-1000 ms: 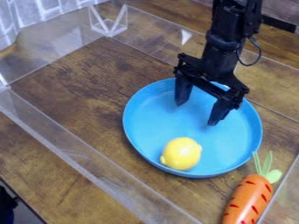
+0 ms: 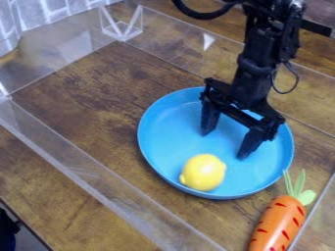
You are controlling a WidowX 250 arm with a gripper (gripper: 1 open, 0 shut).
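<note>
My black gripper reaches down from the top into a blue plate, its fingers spread apart low over the back half with no object visible between them. A yellow lemon-like toy lies at the front of the plate, in front of the gripper and apart from it. An orange carrot toy with green leaves lies outside the plate at the front right.
Clear plastic walls border the wooden surface. The wood left of the plate is bare. A black cable loops at the top beside the arm.
The gripper has moved lower into the plate and slightly forward. The plate, yellow toy and carrot stay where they were.
</note>
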